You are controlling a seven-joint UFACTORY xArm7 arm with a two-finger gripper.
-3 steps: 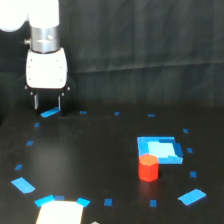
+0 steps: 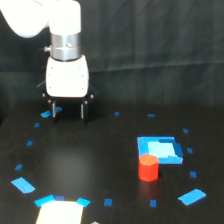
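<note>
My gripper (image 2: 68, 109) hangs at the upper left of the camera view, pointing down over the far left of the dark table. Its two fingers stand well apart and nothing shows between them. A red cylinder (image 2: 148, 168) stands upright at the right of centre, well away from the gripper. Just behind it is a blue box (image 2: 177, 159) with a white patch inside; the cylinder hides part of the box's front edge. Whether the two touch cannot be told from this angle.
A pale block-like object (image 2: 60, 213) is cut off by the bottom edge at the left. Blue tape marks, such as a strip (image 2: 192, 197) at the lower right, dot the black table. The middle of the table is clear. A dark curtain (image 2: 150, 60) hangs behind.
My gripper has shifted to the right and slightly lower in view, and its fingers look farther apart. The red cylinder and blue box have stayed in place.
</note>
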